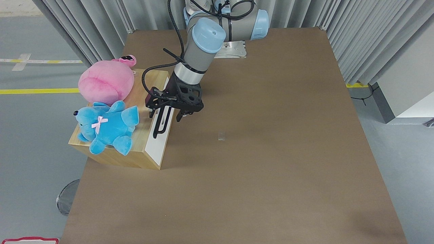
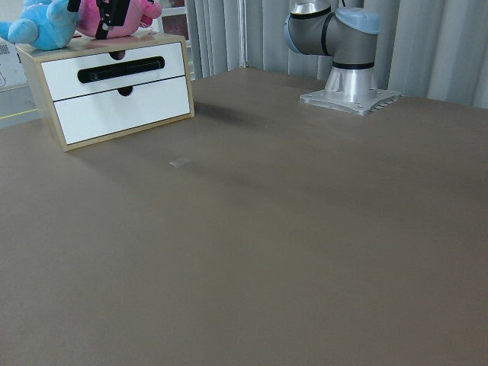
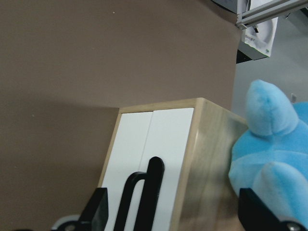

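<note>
My gripper hangs over the handled white front of a wooden two-drawer cabinet, open, with its fingertips wide apart and nothing seen between them. A black handle stands below the fingers in the wrist view. A blue plush bear lies on the cabinet's top, at the right in the wrist view. Behind it sits a pink plush toy, also on the top.
The brown table is clear to the right and front of the cabinet; a small clear patch is stuck on it. The robot's base stands at the back.
</note>
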